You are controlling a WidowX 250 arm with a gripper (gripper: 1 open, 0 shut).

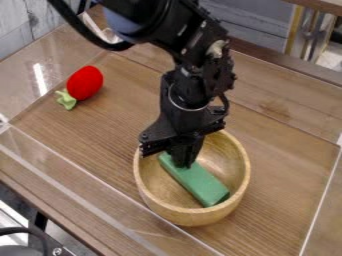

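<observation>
A shallow wooden bowl (229,163) sits on the table at the lower centre, with a green bar-shaped object (198,184) lying in it. My black gripper (179,153) reaches down from the top into the bowl, its fingertips at the upper end of the green bar. It appears closed on that end, though the contact is partly hidden by the gripper's body.
A red strawberry-like object (84,83) with green leaves lies at the upper left. The wooden table (281,150) is clear to the right and left of the bowl. A black cable runs at the lower left.
</observation>
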